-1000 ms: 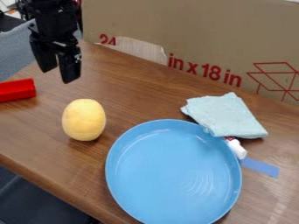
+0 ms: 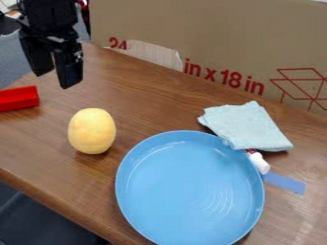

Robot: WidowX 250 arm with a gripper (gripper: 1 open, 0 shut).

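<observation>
My black gripper (image 2: 54,65) hangs open at the upper left, above the table, with nothing seen between its fingers. A red block (image 2: 17,99) lies at the left edge of the view, below the gripper. A yellow egg-shaped object (image 2: 91,130) sits on the wooden table, in front of the gripper. A blue plate (image 2: 189,191) lies at the lower right, and a folded light-blue cloth (image 2: 244,125) lies behind it.
A small white tube (image 2: 259,164) lies beside the plate near a strip of blue tape (image 2: 288,183). A cardboard box (image 2: 217,43) stands along the back. The middle of the wooden table (image 2: 147,100) is clear.
My gripper has shifted slightly to the left over the last second. The objects on the table have not moved.
</observation>
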